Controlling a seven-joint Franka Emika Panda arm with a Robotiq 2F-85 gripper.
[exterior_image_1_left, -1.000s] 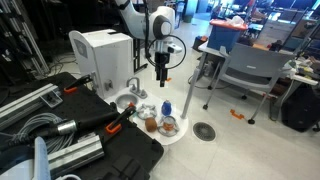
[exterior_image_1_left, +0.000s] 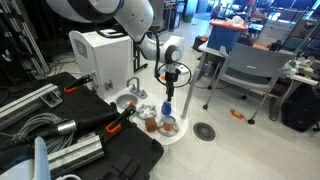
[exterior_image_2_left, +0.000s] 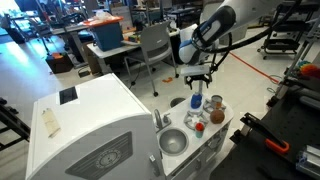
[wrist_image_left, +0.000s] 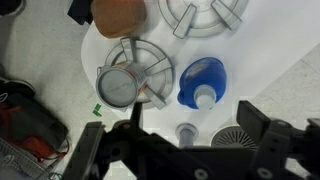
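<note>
A blue bottle with a whitish top (wrist_image_left: 203, 85) stands on the white toy-kitchen counter (exterior_image_1_left: 178, 137), seen from above in the wrist view. My gripper is open, its dark fingers spread wide at the lower edge of that view. Nothing is held between them. In exterior view 1 the gripper hangs just above the blue bottle (exterior_image_1_left: 166, 109); whether they touch is not clear there. A metal tin (wrist_image_left: 118, 86) sits on a burner beside the bottle. Farther off lies a brown, rounded object (wrist_image_left: 118, 13).
A sink with a faucet (exterior_image_1_left: 134, 86) lies left of the bottle. The white cabinet side (exterior_image_2_left: 100, 135) rises beside the counter. A folding chair (exterior_image_1_left: 255, 68) stands behind, and a black table (exterior_image_1_left: 130, 155) fills the front left. Open floor lies to the right.
The arm has come down and slightly right, toward the blue bottle. The bottle and the other counter items appear unmoved.
</note>
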